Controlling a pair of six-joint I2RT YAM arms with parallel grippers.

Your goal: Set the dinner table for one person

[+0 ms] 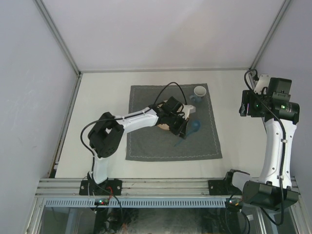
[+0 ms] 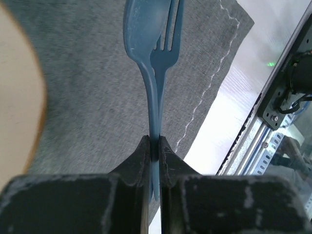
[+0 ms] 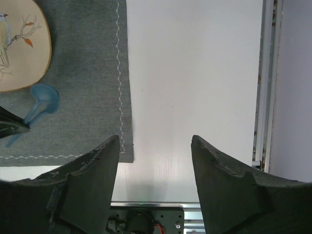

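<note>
A blue spoon point(image 2: 145, 29) and a blue fork point(image 2: 166, 53) lie together by their handles, and my left gripper is shut on them. In the top view this gripper point(image 1: 183, 134) is above the grey placemat, just right of the plate, with the spoon's bowl point(image 1: 194, 126) pointing away from the front edge. The bird-painted plate point(image 3: 29, 44) is mostly covered by the left arm from above. A white cup point(image 1: 200, 91) stands at the mat's far right corner. Off to the right of the mat, my right gripper is part open and empty.
The grey placemat point(image 1: 146, 146) lies flat on the white table point(image 1: 234, 146). Its right strip is clear below the cup. Bare table lies between the mat and the right arm point(image 1: 278, 151).
</note>
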